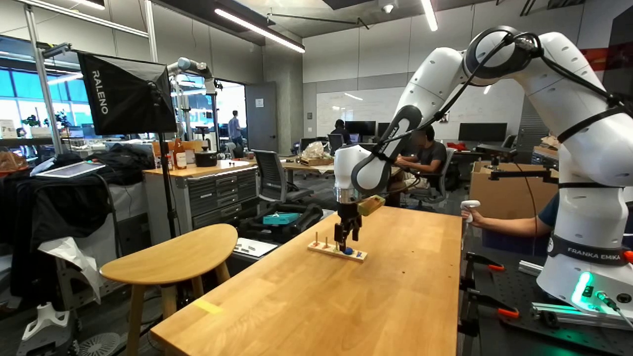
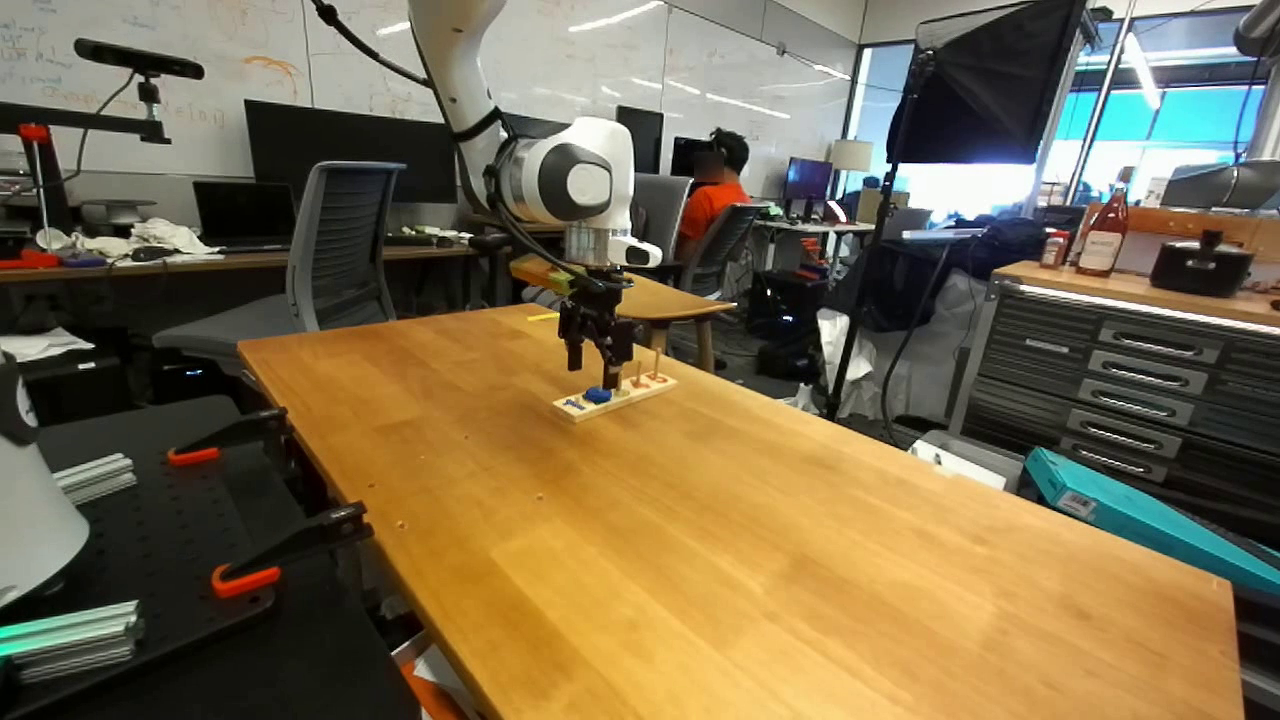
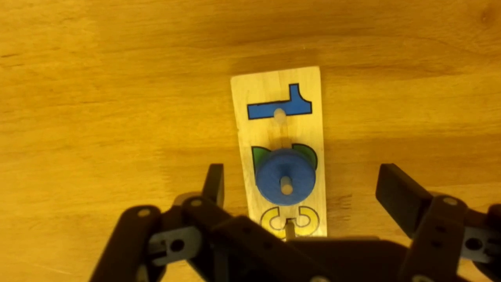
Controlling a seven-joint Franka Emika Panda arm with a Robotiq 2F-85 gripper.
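Note:
A narrow wooden peg board (image 3: 300, 77) (image 1: 321, 246) (image 2: 573, 412) lies flat on the table, painted with numerals. In the wrist view, a blue disc (image 3: 271, 171) (image 1: 348, 251) (image 2: 596, 395) sits around the peg at the green numeral, partly covering it. The peg (image 3: 280, 115) by the blue "1" is bare. Low over the board, my gripper (image 1: 348, 235) (image 2: 594, 364) stands open, with one finger on each side of the disc and clear gaps between. Below the yellow "3" (image 3: 307, 221), the gripper's body hides the board in the wrist view.
The wooden table (image 1: 380, 308) (image 2: 768, 540) is otherwise clear around the board. Black clamps with orange ends (image 1: 492, 302) (image 2: 288, 558) grip its robot-side edge. A stool (image 1: 172, 252) stands beyond the opposite side.

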